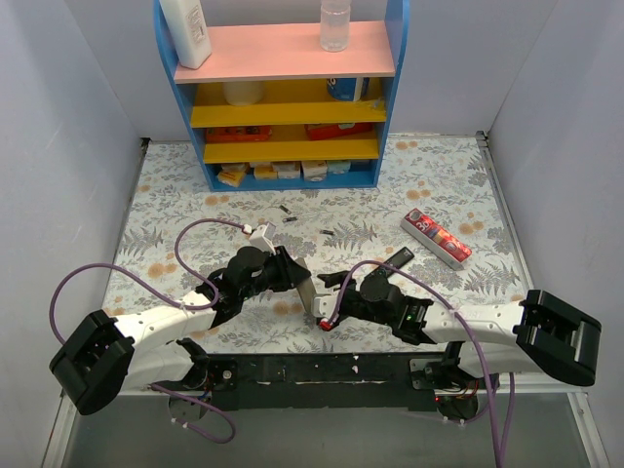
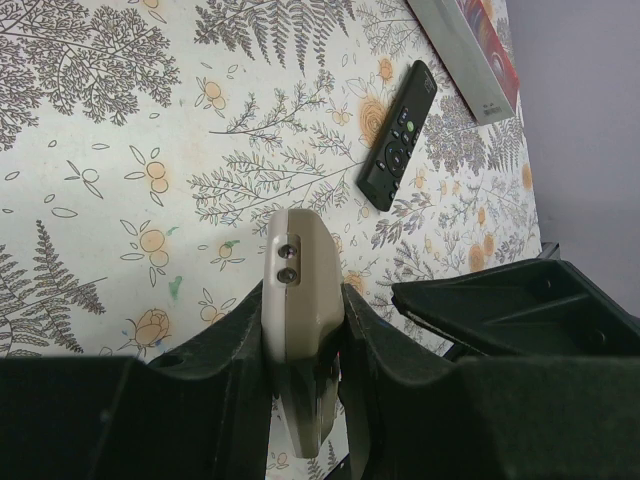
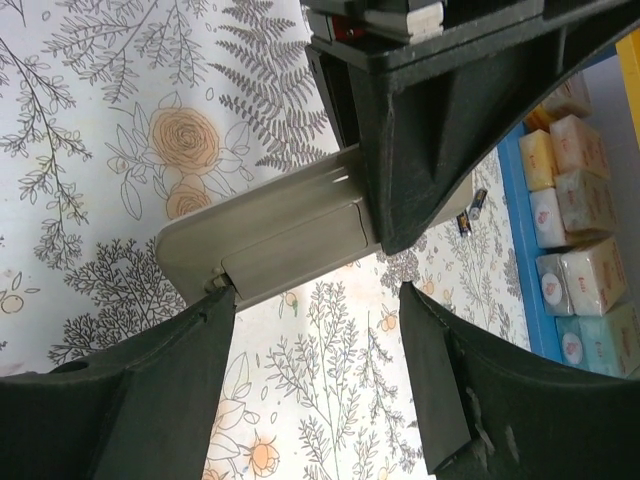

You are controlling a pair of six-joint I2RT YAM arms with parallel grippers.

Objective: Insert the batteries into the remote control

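Observation:
A white remote control [image 1: 306, 294] is gripped by my left gripper [image 1: 292, 273], above the table's front middle. In the left wrist view its end with two small dark holes points up from between the fingers. The right wrist view shows the back of the remote [image 3: 290, 245] with its battery cover in place. Part open, my right gripper is at the remote's free end. Its left fingertip [image 3: 222, 302] overlaps the latch end of the cover; whether it touches cannot be told. Loose batteries [image 1: 291, 219] lie on the table towards the shelf, another battery [image 1: 327, 232] to their right.
A black remote [image 1: 394, 260] lies right of centre, partly behind the right arm in the top view. Beyond it is a red and grey box [image 1: 436, 238]. The blue shelf unit [image 1: 360, 178] stands at the back. The table's left rear is clear.

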